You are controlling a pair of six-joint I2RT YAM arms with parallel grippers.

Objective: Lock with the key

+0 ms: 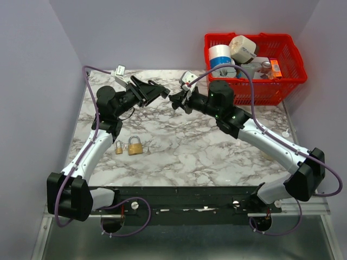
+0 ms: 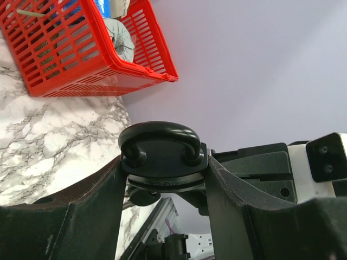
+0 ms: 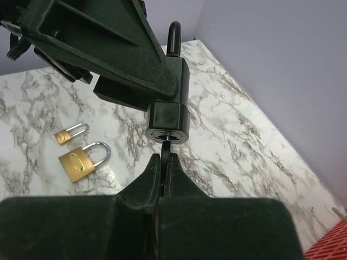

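Note:
A black padlock is pinched in my left gripper, its shackle arching over the body and both legs meeting it. In the left wrist view the body is tilted, with its front lettering turned out of sight. From the keyhole face in the right wrist view projects the narrow neck of a black key. My right gripper is shut on this key, and its fingers cover most of the key's head. From above, both grippers meet at the padlock over the table.
Two brass padlocks, one large and one small, lie on the marble table at left. A red basket full of containers stands at the back right. The table's front middle is clear.

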